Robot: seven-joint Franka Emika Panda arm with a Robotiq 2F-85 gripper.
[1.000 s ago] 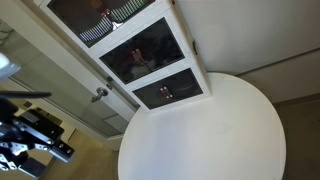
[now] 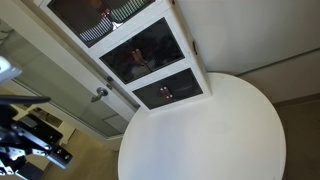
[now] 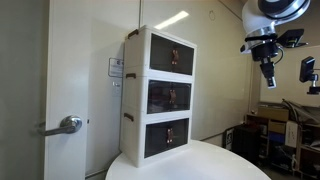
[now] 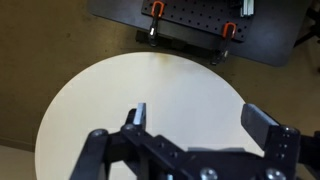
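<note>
A white cabinet [image 3: 170,139] of stacked units with dark door panels stands upright on the round white table [image 2: 208,145]. All of its doors look shut. My gripper is open, its two fingers far apart, with only white tabletop showing between them in the wrist view. In exterior view 2 the gripper [image 3: 269,82] hangs high at the right, well clear of the cabinet. It appears at the left edge in exterior view 1, away from the table.
A door with a metal handle [image 3: 70,125] is at the left. The wrist view shows a dark perforated board [image 4: 205,14] with orange-handled clamps [image 4: 156,12] beyond the table. Shelves with boxes [image 3: 278,125] stand at the back right. The table's visible top is bare in front of the cabinet.
The gripper has shifted slightly downward in exterior view 1. Cabinet and table look the same.
</note>
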